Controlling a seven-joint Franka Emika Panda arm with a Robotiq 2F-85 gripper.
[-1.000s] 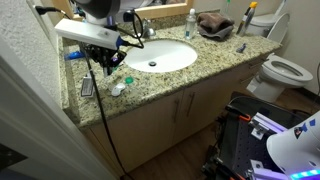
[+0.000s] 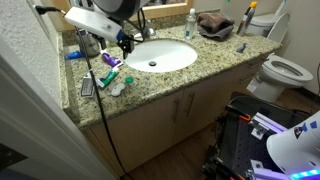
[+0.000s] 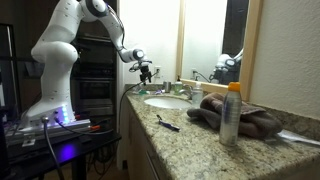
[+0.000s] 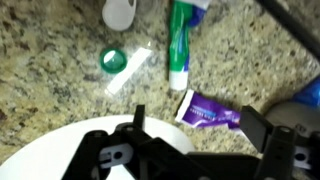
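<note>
My gripper hangs above the counter with its fingers apart, and nothing shows gripped between them. In exterior view 1 the gripper (image 2: 128, 46) is near the left rim of the sink. A purple tube (image 4: 208, 111) lies on the granite below the gap between the fingers, and the same purple tube (image 2: 110, 59) shows by the sink's left side. A green tube (image 4: 180, 42) with a white end lies close to it. Also on the counter are a round green piece (image 4: 113, 61) and a white rounded item (image 4: 118, 13).
The white sink (image 2: 178, 54) is set into the granite right of these things. A grey flat item (image 2: 88, 87) lies on the left counter. Farther right are a bottle (image 3: 231, 114), dark cloths (image 3: 244, 121) and a dark slim item (image 3: 168, 126).
My arm has risen and shifted a little from above the small items at the sink's left. The purple tube, hidden behind the gripper before, is now in clear view on the counter.
</note>
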